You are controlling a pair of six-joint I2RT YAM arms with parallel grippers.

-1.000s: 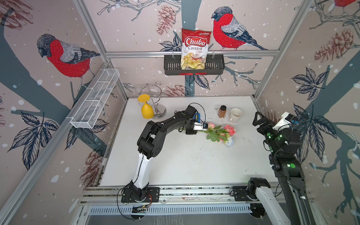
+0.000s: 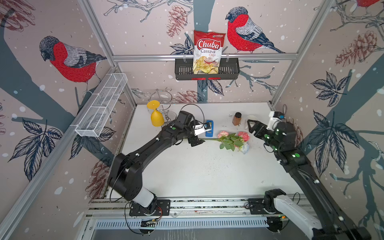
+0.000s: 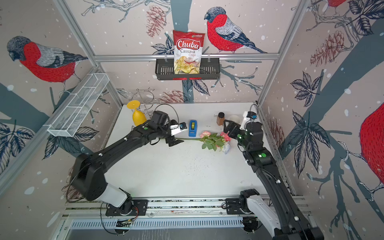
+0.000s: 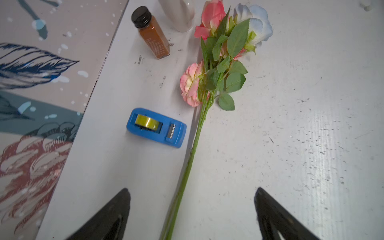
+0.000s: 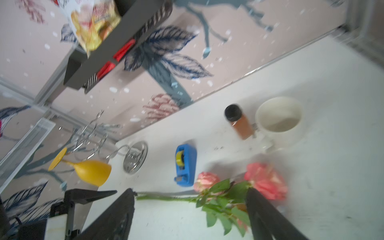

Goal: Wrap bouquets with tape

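Note:
A bouquet of pink and pale blue flowers (image 2: 234, 140) lies on the table, its long green stems (image 4: 194, 148) pointing left. Behind the stems sits a blue tape dispenser (image 4: 162, 130) with a yellow roll. My left gripper (image 2: 196, 140) is above the stem end, open, with nothing between its fingers in the left wrist view. My right gripper (image 3: 228, 127) hangs above and to the right of the flower heads, fingers apart and empty.
A brown jar (image 2: 236, 119) and white mug (image 5: 280, 128) stand behind the flowers. A yellow goblet (image 2: 157, 118) and wire stand (image 2: 170, 119) are at back left. The front of the table is clear. A basket (image 2: 180, 74) holds chips on the back wall.
The left arm has pulled up and left from over the dispenser, uncovering it. The right arm has swung leftward over the table toward the flowers.

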